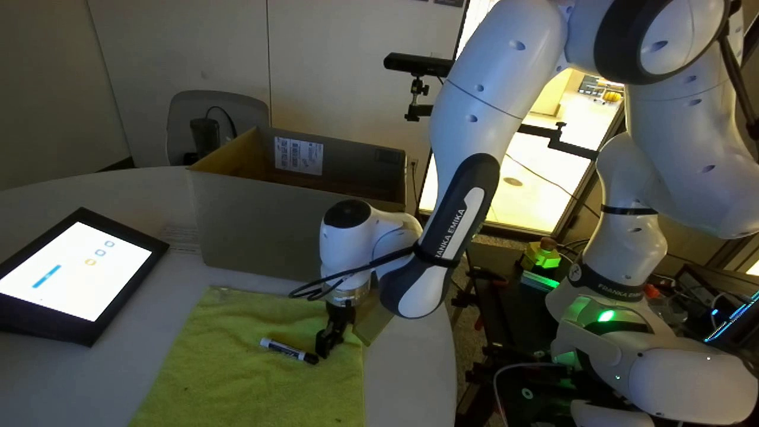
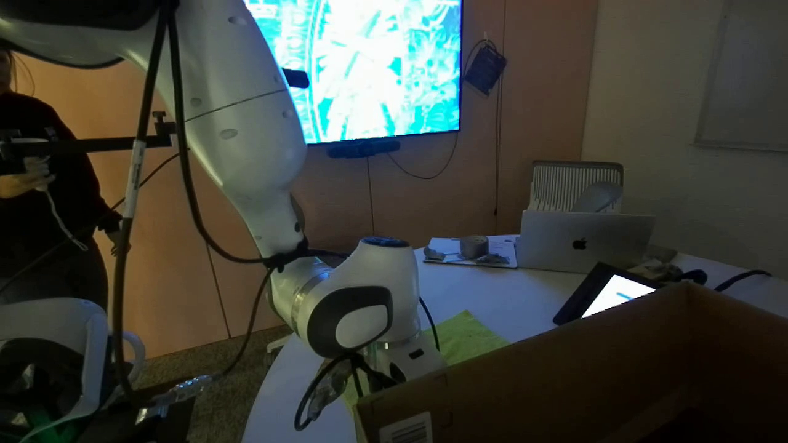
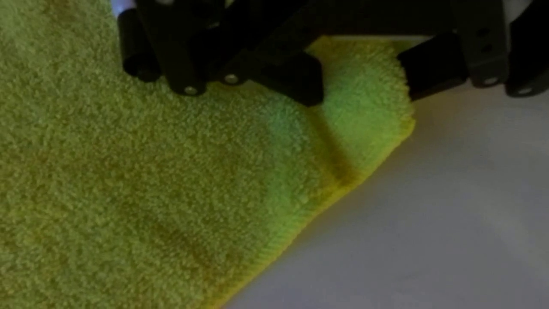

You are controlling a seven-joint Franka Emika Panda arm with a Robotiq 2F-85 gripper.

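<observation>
A yellow-green towel lies on the white table. Across it rests a white marker with a dark label and black cap; in exterior view 1 its cap end is close to my gripper. My gripper points down near the towel's right side. From the wrist, the gripper shows its dark fingertips standing apart, with a raised, creased corner of the towel between them. The cloth reaches both fingers or nearly so; how firmly they touch it cannot be judged. Exterior view 2 hides the fingers behind a box.
An open cardboard box stands just behind the towel and the gripper. A tablet-like screen sits at the left. Further off are a laptop and a roll of tape. Bare table borders the towel.
</observation>
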